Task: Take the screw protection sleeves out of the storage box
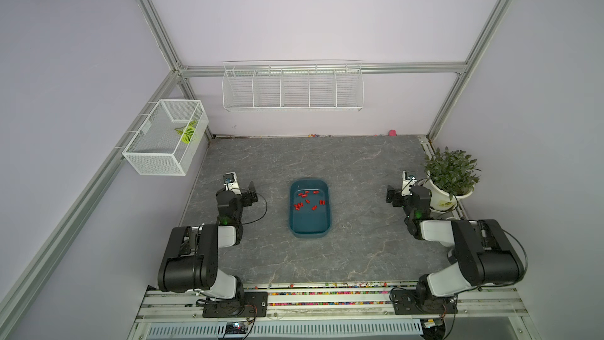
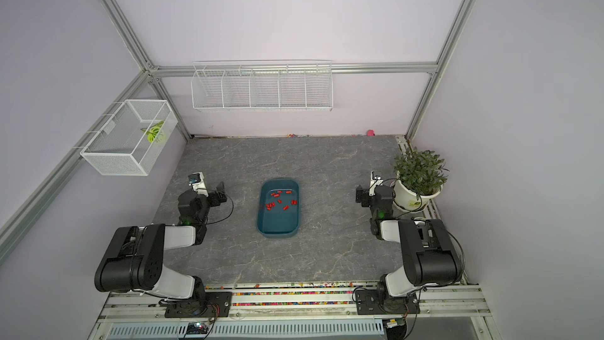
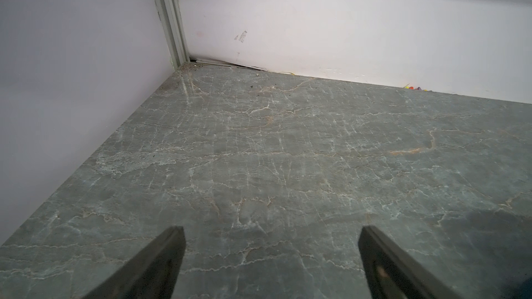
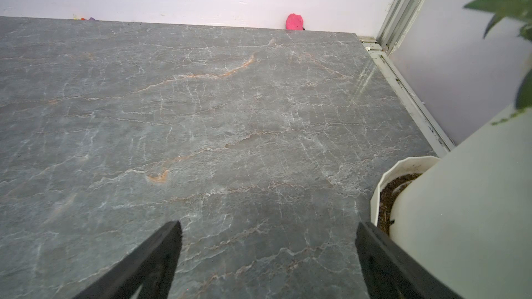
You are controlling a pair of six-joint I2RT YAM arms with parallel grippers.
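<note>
Several small red sleeves (image 1: 307, 201) lie scattered on the floor of a dark teal storage box (image 1: 310, 225), mostly toward its far half. The box rests on the grey table between my two arms. Left of the box, my left gripper is open above bare tabletop, its dark fingers (image 3: 160, 260) wide apart with nothing between them. To the right of the box, at some distance, my right gripper is likewise open and empty. Neither wrist view shows the sleeves.
A potted plant (image 2: 420, 173) stands close by the right arm. One white wire basket (image 1: 164, 151) hangs at the left with a yellow-green item (image 1: 187, 132) in it; a divided wire rack (image 1: 293, 88) hangs at the back. The tabletop around the box is clear.
</note>
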